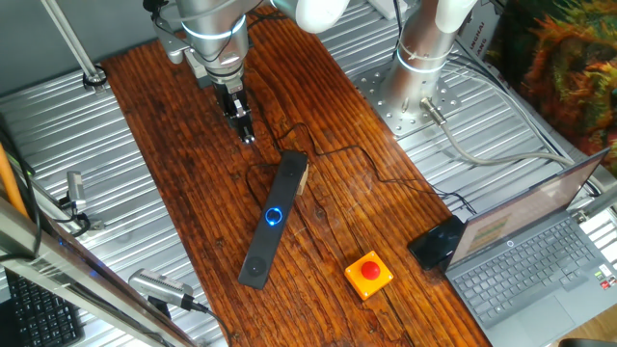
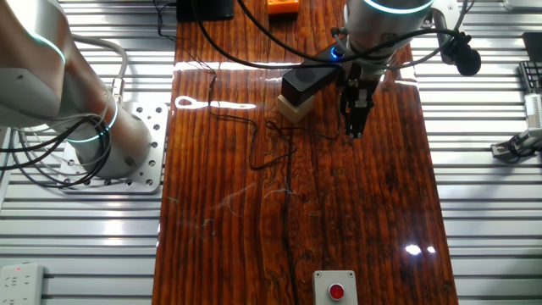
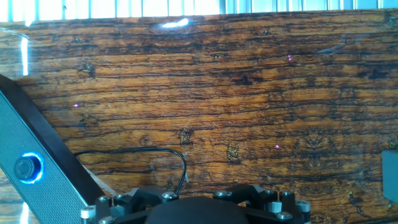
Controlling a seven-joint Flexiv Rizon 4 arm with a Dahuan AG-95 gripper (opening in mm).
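Observation:
A long black speaker bar (image 1: 273, 220) with a glowing blue ring lies slantwise on the wooden table; its end near my gripper rests by a small wooden block (image 2: 294, 108). My gripper (image 1: 247, 135) hangs over the table just beyond that end, apart from the bar. In the wrist view its two fingers (image 3: 303, 210) stand wide apart at the bottom edge, open, with nothing seen between them. The bar's blue-ringed knob (image 3: 28, 168) shows at the left there. An orange box with a red button (image 1: 369, 273) sits farther down the table.
A thin black cable (image 1: 357, 152) runs across the table from the bar. An open laptop (image 1: 525, 265) and a black object (image 1: 437, 243) are at the right edge. A grey box with a red button (image 2: 336, 290) stands at the other end. Much bare wood surrounds my gripper.

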